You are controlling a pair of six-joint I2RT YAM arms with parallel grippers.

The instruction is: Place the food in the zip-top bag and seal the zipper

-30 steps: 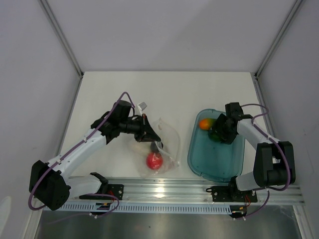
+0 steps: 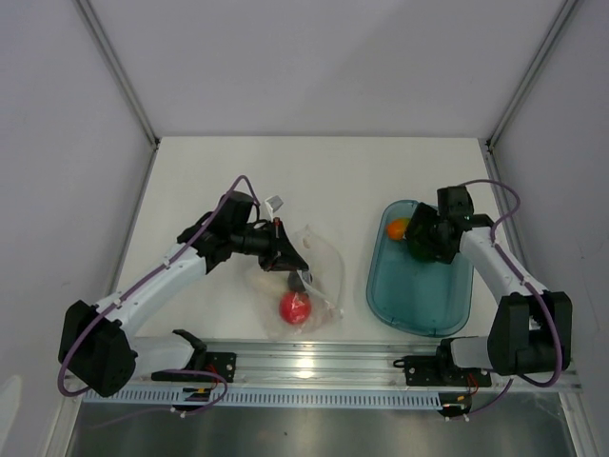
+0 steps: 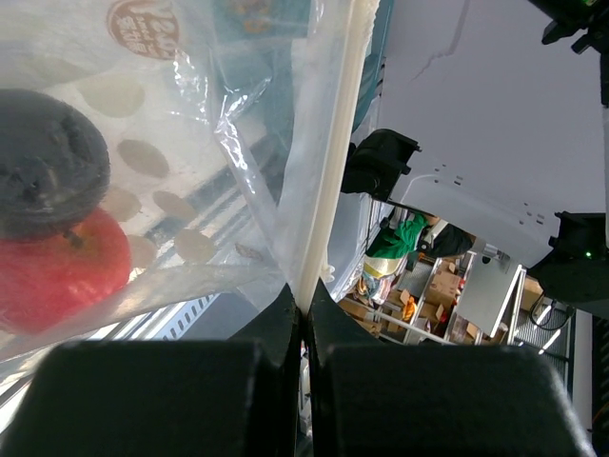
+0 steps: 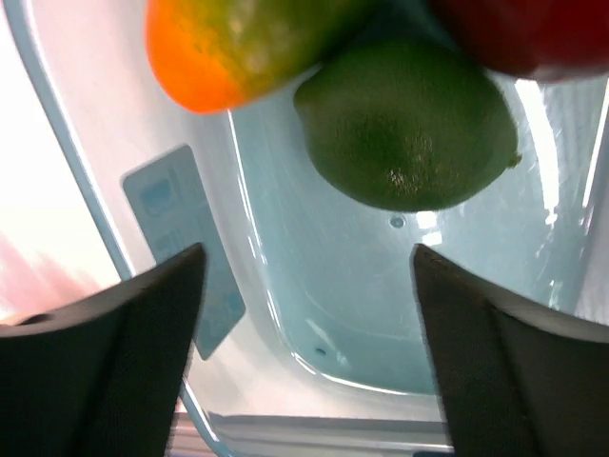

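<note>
A clear zip-top bag holds a red apple and a dark round fruit. My left gripper is shut on the bag's edge at its zipper strip. My right gripper is over the teal bin, its fingers apart with nothing between them. In the right wrist view, a green lime lies just beyond those fingers, between an orange-green mango and a dark red fruit.
The bin's lower half is bare. The white table is clear behind the bag and at the left.
The right arm has risen a little over the bin and its gripper shifted. The bin moved slightly right since a second ago. The left arm is still.
</note>
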